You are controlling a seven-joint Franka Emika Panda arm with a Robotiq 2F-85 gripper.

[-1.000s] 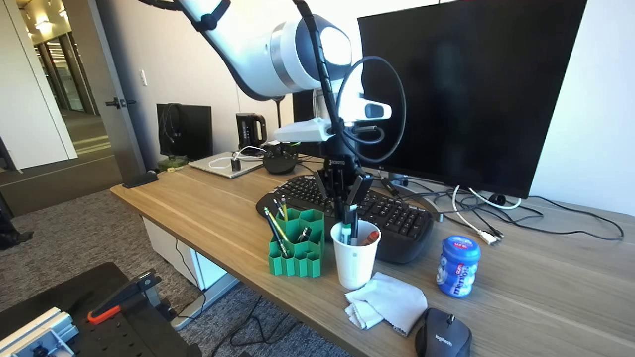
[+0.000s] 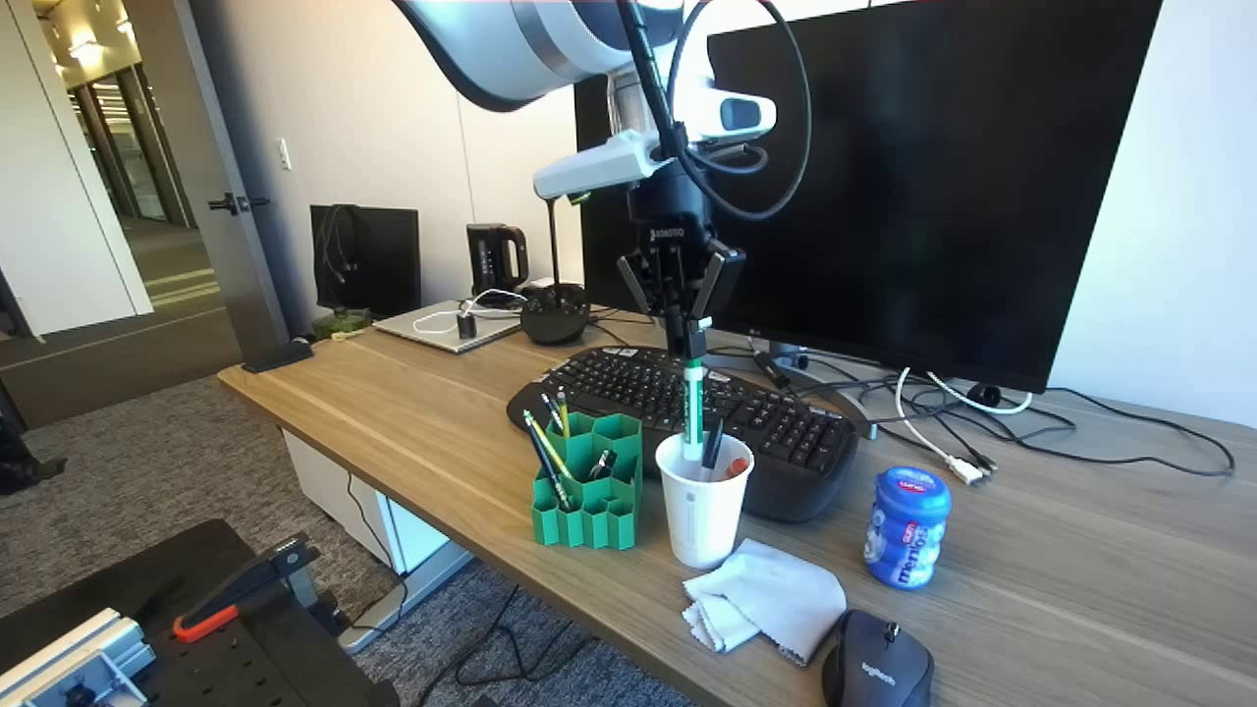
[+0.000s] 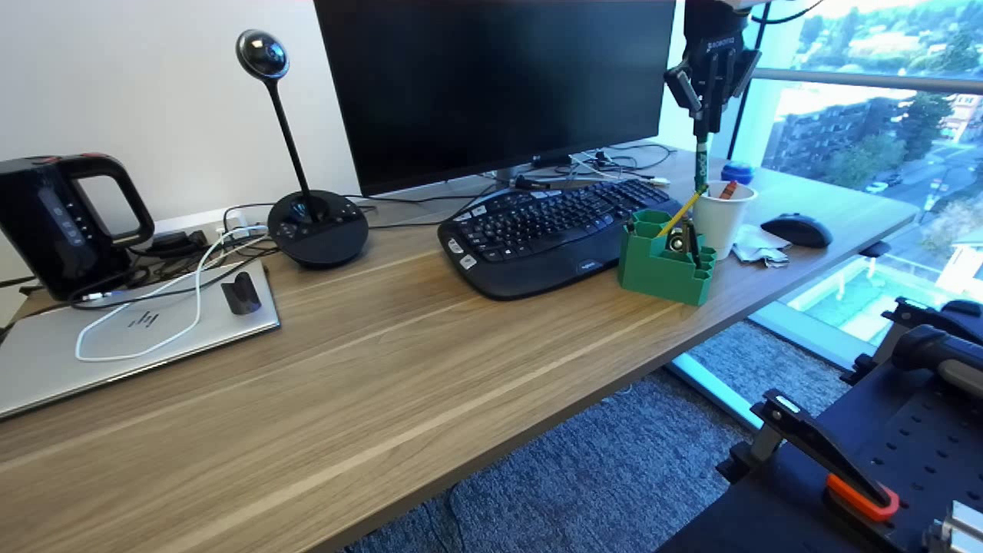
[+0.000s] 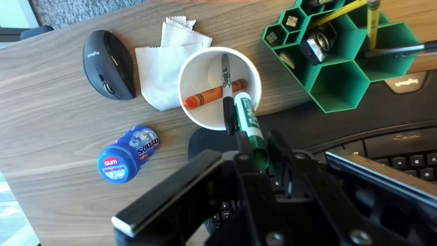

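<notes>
My gripper (image 2: 686, 344) is shut on a green-and-white marker (image 2: 692, 407), which hangs upright with its green end up between the fingers. The marker's white lower end is at the mouth of the white cup (image 2: 700, 518); in the wrist view the marker (image 4: 248, 114) overlaps the cup's rim (image 4: 257, 78). Inside the cup, a black-and-grey Sharpie (image 4: 226, 80) leans across an orange crayon (image 4: 213, 96). Beside the cup stands the green organizer (image 4: 338, 88), with pencils, a pen and small items in its hexagonal compartments.
A black keyboard (image 2: 778, 424) lies behind the cup and organizer, with the monitor (image 2: 896, 189) beyond. A folded cloth (image 2: 772, 595), a mouse (image 2: 884, 666) and a blue gum bottle (image 2: 907, 528) are nearby. The desk left of the organizer (image 3: 387, 369) is clear.
My gripper has risen from the cup's mouth, lifting the marker with it, so that much more of the marker shows above the rim. Cup and organizer stay essentially in place.
</notes>
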